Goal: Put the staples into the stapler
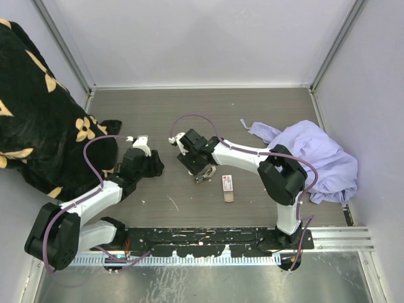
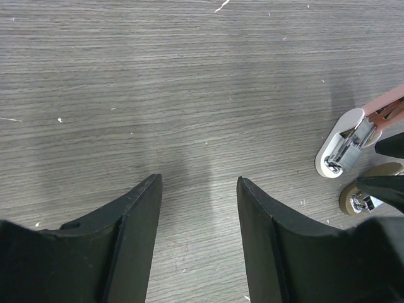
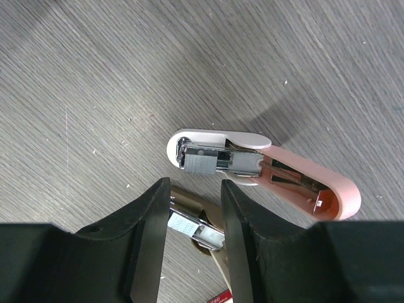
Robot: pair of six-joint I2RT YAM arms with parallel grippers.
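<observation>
A pink-and-white stapler (image 3: 309, 177) lies opened out on the table, its metal staple channel (image 3: 237, 162) bare. Close beside it is a brown stapler (image 3: 196, 205), also opened, with a silver metal part. My right gripper is over the brown one, its fingertips apart and partly covering it. Whether they touch it, or hold anything thin, cannot be made out. In the left wrist view, the right fingers (image 2: 388, 189) appear near both staplers. My left gripper stands part open over bare table, nothing between its fingers.
A small white-and-red box (image 1: 228, 183) lies right of the staplers. Lilac cloth (image 1: 315, 161) is heaped at the right, and a dark flowered blanket (image 1: 47, 107) hangs at the left. Bare table (image 1: 151, 107) stretches along the back.
</observation>
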